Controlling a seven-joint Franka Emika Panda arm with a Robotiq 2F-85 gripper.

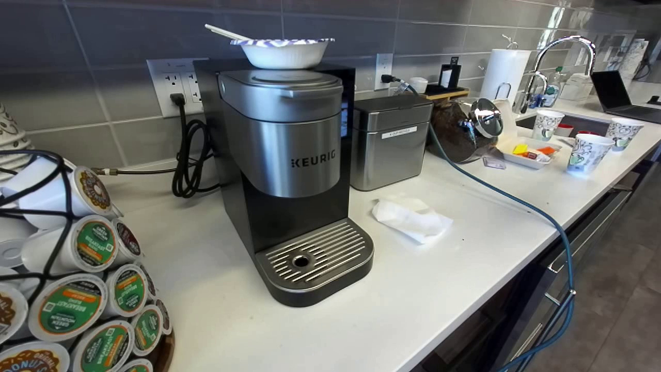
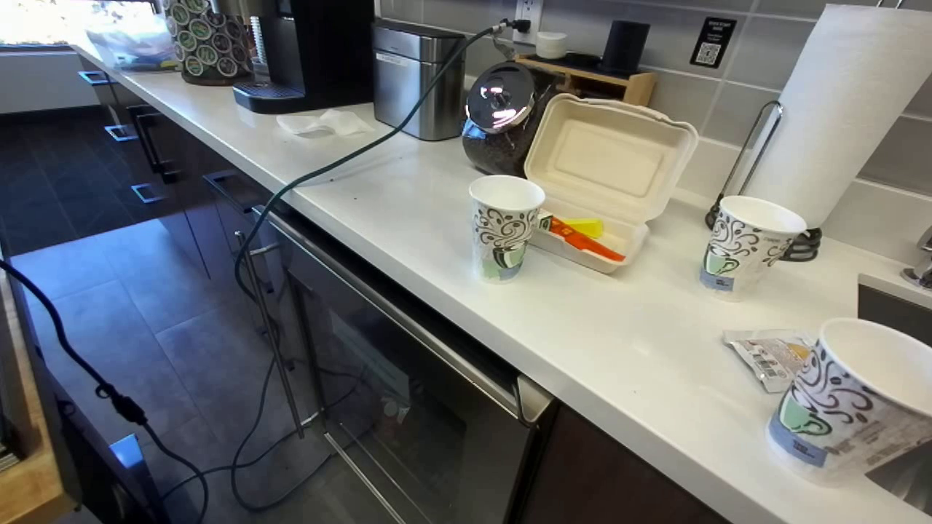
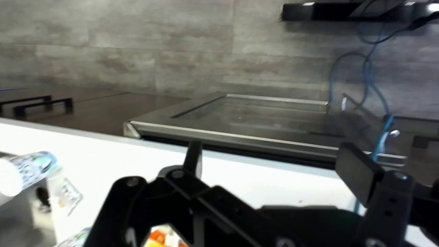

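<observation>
In the wrist view my gripper is open over the counter's front edge, its fingers far apart and the space between them empty. Neither exterior view shows the arm. Three patterned paper cups stand upright on the white counter: one front cup beside an open takeout box, one cup before the paper towels, and one cup near the sink. The takeout box holds yellow and orange packets. A coffee maker stands farther along, its drip tray empty, with a paper bowl on top.
A blue cable crosses the counter and hangs over its front edge. A crumpled napkin, a metal bin and a tilted jar lie near the coffee maker. A pod rack fills the left corner. Clear counter lies in front.
</observation>
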